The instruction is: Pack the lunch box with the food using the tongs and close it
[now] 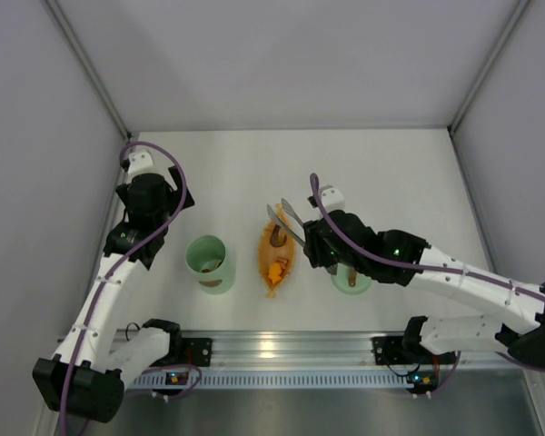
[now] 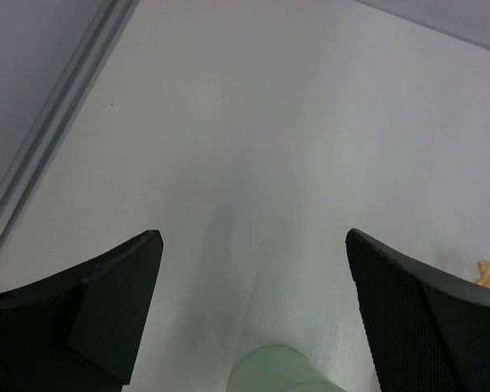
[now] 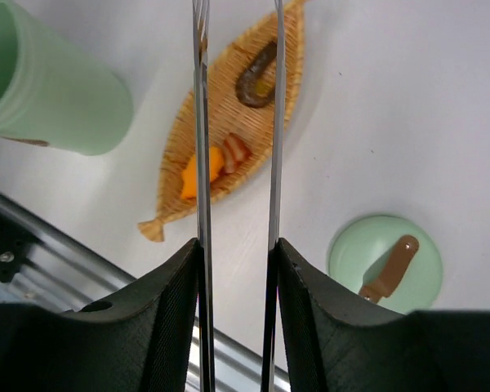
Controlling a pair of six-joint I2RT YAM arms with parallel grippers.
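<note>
The right gripper (image 1: 289, 218) holds long metal tongs, part open and empty at the tips, above a wooden leaf-shaped dish (image 3: 180, 155). In it lie a dark curved piece (image 3: 250, 86), a reddish piece (image 3: 236, 151) and an orange piece (image 3: 212, 164). A green cup (image 3: 82, 114) stands to the left, with something brownish inside in the top view. A green lid (image 3: 351, 261) with a brown strap handle (image 3: 396, 268) lies to the right. The left gripper stands open at the upper left of the table, its fingers apart with nothing between them.
The back and right of the white table (image 1: 381, 173) are clear. Walls border the sides and back, and a metal rail (image 1: 272, 341) runs along the front edge.
</note>
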